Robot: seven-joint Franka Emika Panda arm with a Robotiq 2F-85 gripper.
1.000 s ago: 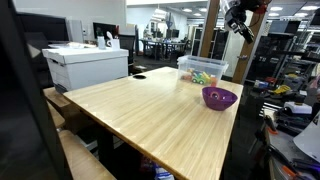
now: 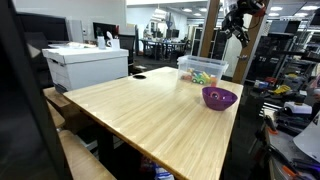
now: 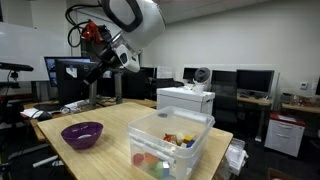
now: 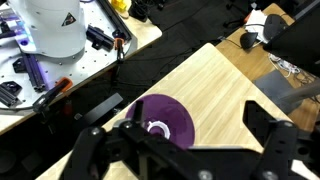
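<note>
A purple bowl [image 2: 220, 101] rests near the table's far right edge in the first exterior view. Inside it, in the wrist view, lies a small pale, ring-like thing [image 4: 158, 129], too blurred to name. My gripper is open high above the table, its black fingers [image 4: 272, 140] spread far apart across the wrist view. Below that gap shows the bowl [image 4: 178, 112], well away from the fingers, and nothing is held. A clear plastic bin [image 3: 188, 157] with several colorful items [image 3: 180, 139] inside stands on the table beside the bowl.
Most of the wooden table [image 2: 150, 108] is bare. A small dark hole is set into it at its far left side. Behind it stands a white cabinet [image 2: 90, 70]. The robot's base [image 4: 58, 30] sits past the bowl's side of the table.
My arm and gripper have shifted slightly in the air over the bowl's end of the table. Bowl and bin stay where they were.
</note>
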